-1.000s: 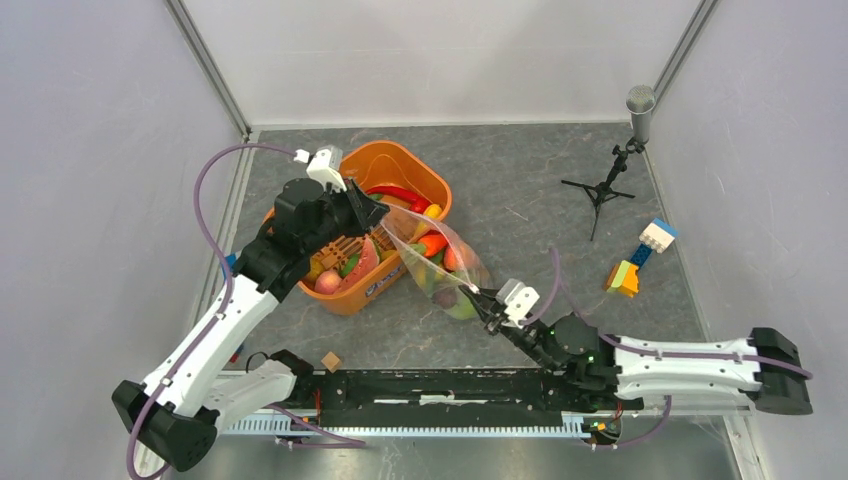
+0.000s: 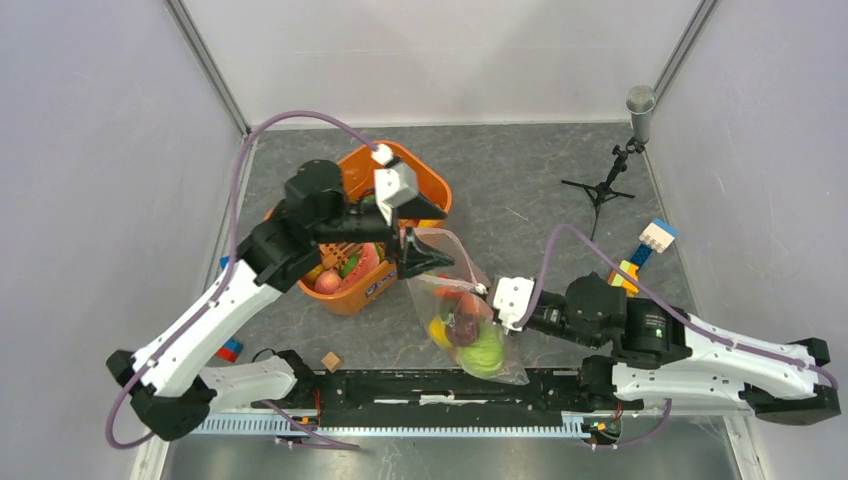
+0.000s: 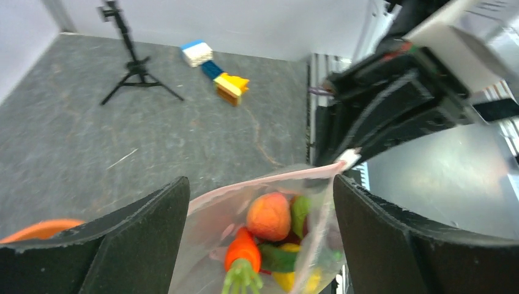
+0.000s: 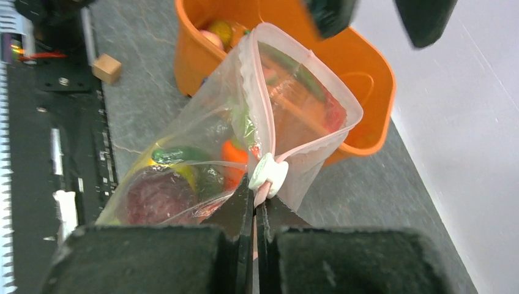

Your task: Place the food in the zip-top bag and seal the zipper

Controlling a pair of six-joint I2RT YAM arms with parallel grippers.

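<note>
The clear zip top bag [image 2: 466, 322] holds several play foods, among them an orange carrot [image 3: 242, 251], a peach-like fruit [image 3: 269, 216] and something green and rounded. Its mouth gapes open, with a white slider [image 4: 268, 174] at one corner of the pink zipper strip. My right gripper is shut on the bag's corner just under that slider, holding the bag up at a slant. Above the other side of the mouth, my left gripper [image 2: 420, 238] stands open with nothing gripped; in its own wrist view the bag's rim crosses between and beyond the fingers.
An orange basket [image 2: 370, 297] with more play food stands behind and left of the bag. A small tripod [image 2: 602, 190] and toy blocks [image 2: 627, 273] lie to the right. A wooden cube [image 2: 331, 361] sits near the front rail. The back middle floor is clear.
The left gripper held the bag's far rim about a second ago; now it is open, and is further right, over the mouth. The bag has shifted toward the front and right.
</note>
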